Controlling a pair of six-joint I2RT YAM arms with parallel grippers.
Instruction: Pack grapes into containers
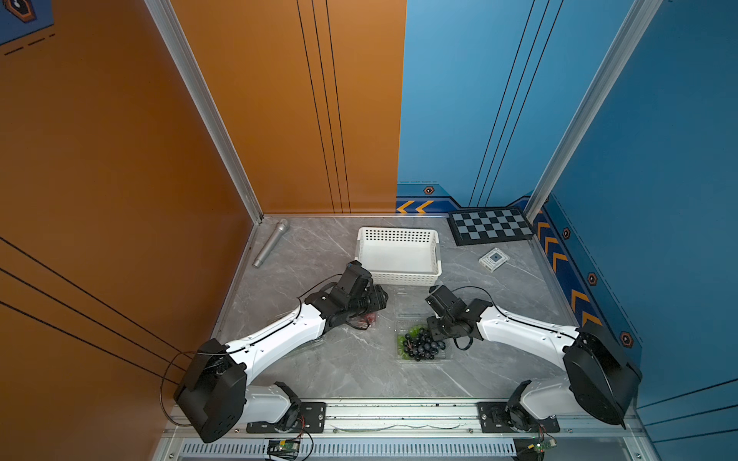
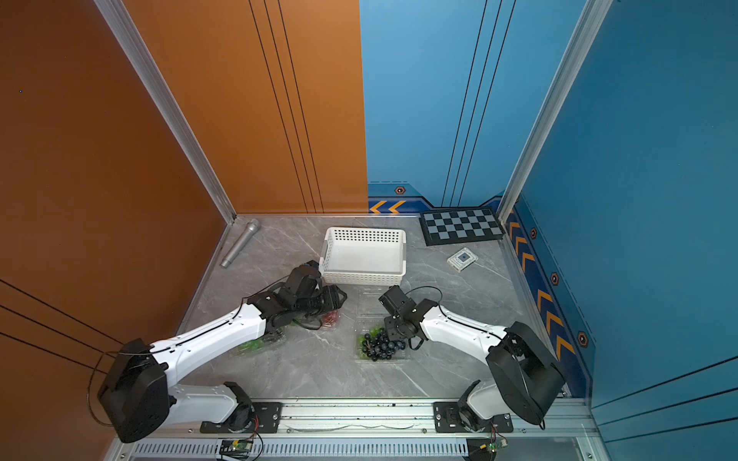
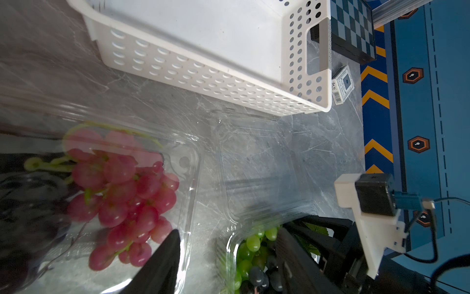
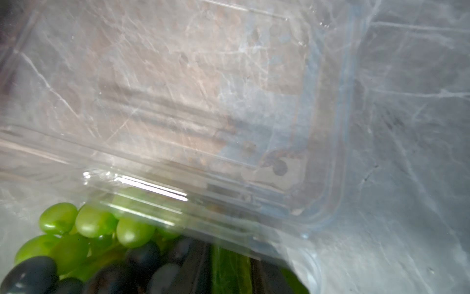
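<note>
On the right, a clear container (image 2: pixel 358 347) holds green grapes (image 4: pixel 95 220) and black grapes (image 4: pixel 30 275); its transparent lid (image 3: pixel 259 171) lies folded open toward the back. My right gripper is low over this container's right side, shut on a green leaf (image 4: pixel 231 274). A second clear container (image 3: pixel 194 196) with red grapes (image 3: pixel 124 196) is on the left, partly hidden under the left arm. My left gripper stands open above the table between the two containers, nothing between its fingers.
A white perforated basket (image 1: pixel 398 278), empty, stands behind the containers. At the back right are a checkered board (image 1: pixel 490 225) and a small card box (image 1: pixel 493 259). A grey cylinder (image 1: pixel 270 242) lies back left. Bare table shows in front of the containers.
</note>
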